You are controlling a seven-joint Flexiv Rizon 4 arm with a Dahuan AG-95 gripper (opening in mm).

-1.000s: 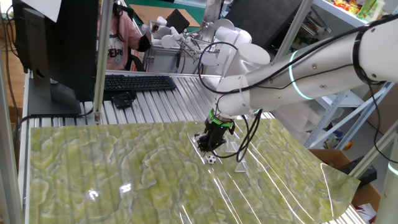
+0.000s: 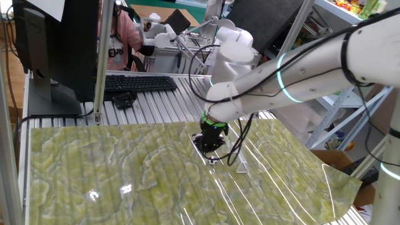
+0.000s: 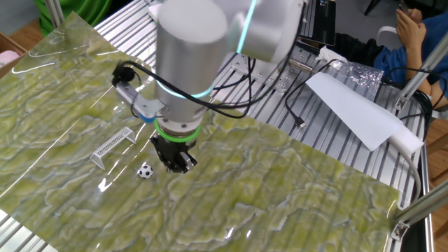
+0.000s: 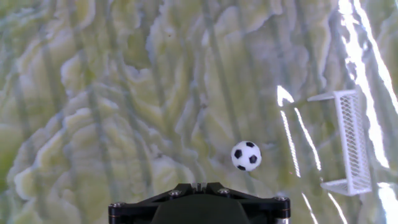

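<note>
A small black-and-white soccer ball (image 4: pixel 246 155) rests on the green marbled sheet (image 4: pixel 155 93), ahead and slightly right of my gripper in the wrist view. The black fingers meet at the middle, with nothing visible between them. A white toy goal with a mesh back (image 4: pixel 353 143) stands to the right of the ball, its open side facing the ball. In exterior view 2, the ball (image 3: pixel 145 171) lies between the goal (image 3: pixel 112 148) and my gripper (image 3: pixel 180 166), apart from both. Exterior view 1 has the ball (image 2: pixel 213 160) just beside the gripper (image 2: pixel 208 149).
Broad stretches of the sheet (image 2: pixel 112 169) are clear. Behind it, a keyboard (image 2: pixel 140 83) and a monitor (image 2: pixel 59 56) occupy the slatted table. In exterior view 2, a white panel (image 3: pixel 353 112) and loose cables lie at the right. Frame posts rise at the edges.
In exterior view 1 the arm has shifted left, and my gripper has moved slightly left with it. Ball and goal appear to be where they were.
</note>
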